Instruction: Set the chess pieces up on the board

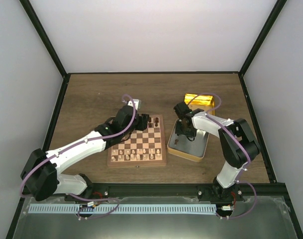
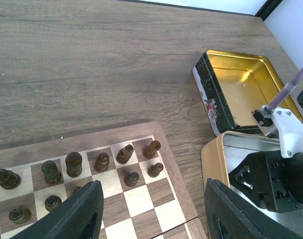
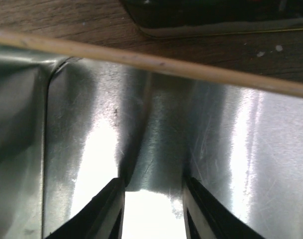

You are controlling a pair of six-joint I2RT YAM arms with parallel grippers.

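The chessboard [image 1: 136, 162] has light pieces along its near rows and dark pieces [image 2: 73, 164] in the far rows. My left gripper hovers over the board's far part, fingers apart with nothing between them. My right gripper is over the metal tray [image 1: 186, 155], its fingers apart and only bare metal visible between them. A small dark piece [image 1: 176, 141] lies in the tray, near its left side in the top view.
A gold tin box [image 2: 241, 79] stands behind the tray. The wooden table [image 1: 91, 89] is clear behind and left of the board. The two arms are close together over the board and tray.
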